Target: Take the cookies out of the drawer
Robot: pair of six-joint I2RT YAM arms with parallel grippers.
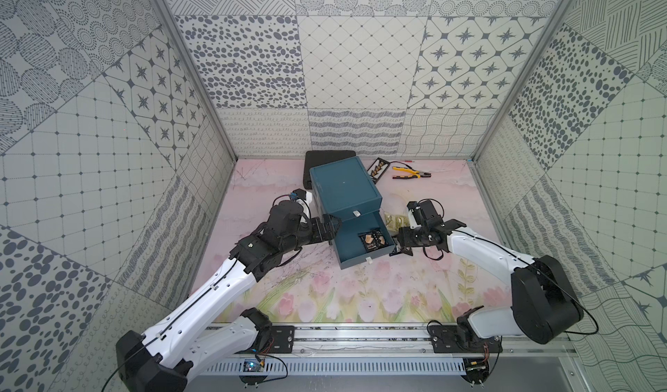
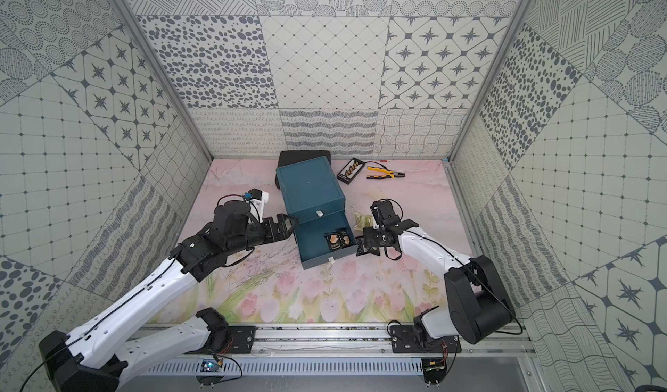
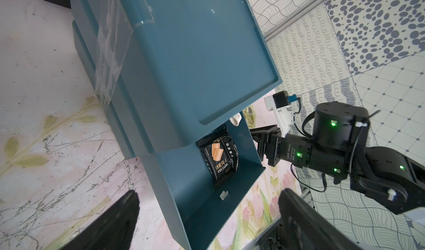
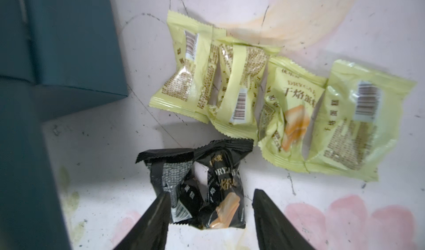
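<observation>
A teal drawer box (image 3: 199,50) has its drawer (image 3: 199,205) pulled out, holding black DRYCAKE packets (image 3: 217,159). Outside on the table, right of the drawer, lie two black packets (image 4: 225,188) and several pale yellow-green packets (image 4: 345,121). My right gripper is open over the black packets on the table, its fingertips at their lower edge. My left gripper is beside the box's left side, fingers apart, with nothing visible between them.
Behind the box lies a black hard case. A small black tray (image 1: 378,168) and yellow-handled pliers (image 1: 410,172) are at the back right. The table's front and far left are clear.
</observation>
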